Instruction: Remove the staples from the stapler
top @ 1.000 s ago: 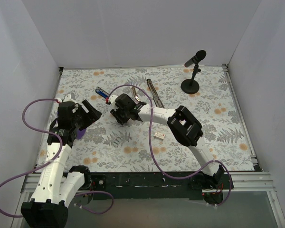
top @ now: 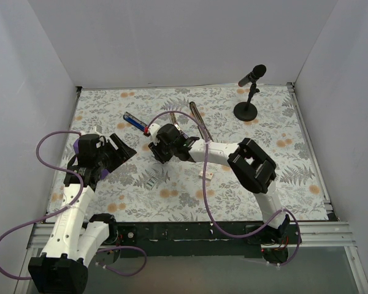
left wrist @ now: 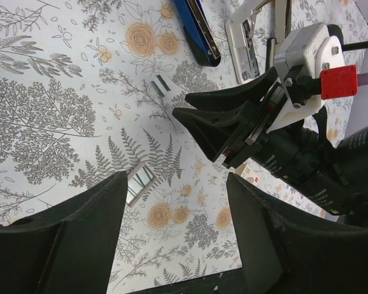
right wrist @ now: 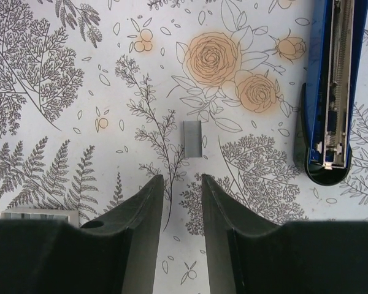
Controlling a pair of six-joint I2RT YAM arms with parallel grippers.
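A blue stapler [right wrist: 322,92] with its long metal channel exposed lies at the right of the right wrist view, near the back in the top view [top: 133,120]. A small grey staple strip [right wrist: 192,138] lies on the mat beside it. My right gripper points down just below that strip, its fingers slightly apart, nothing between them. My left gripper hangs open at the left, over the mat, with its fingers wide apart and empty.
A clear-lidded case [right wrist: 43,215] lies at front, a white stapler [left wrist: 239,52] and other long tools behind the right arm. A purple object [top: 102,173] sits under the left arm. A black stand [top: 245,111] is at back right; the front right mat is clear.
My right arm has shifted right and slightly toward the front since a second ago. My left arm has moved a little to the right and down in the top view.
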